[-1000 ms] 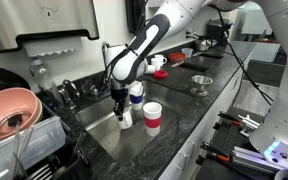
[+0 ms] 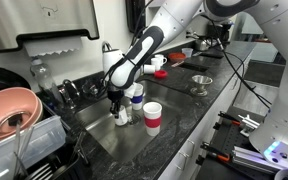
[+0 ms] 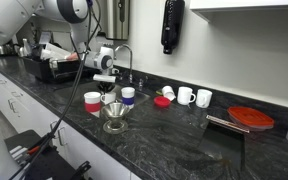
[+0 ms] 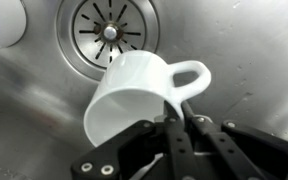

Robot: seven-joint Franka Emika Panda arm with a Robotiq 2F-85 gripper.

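A white mug fills the middle of the wrist view, its handle on the right and its open mouth turned to the lower left. My gripper is shut on the mug, gripping it at the handle side of its rim. The exact contact is partly hidden. In the first exterior view the mug hangs over the sink beneath my gripper; whether it touches the sink floor I cannot tell. The second exterior view shows the mug behind the counter cups.
A sink drain lies beside the mug. A blue-and-white cup stands close by, and a red-and-white cup is nearer the front edge. A metal goblet, a dish rack and more white mugs surround the sink.
Over the last second my gripper and the mug have shifted slightly left and back in the first exterior view. The cups nearby have not moved.
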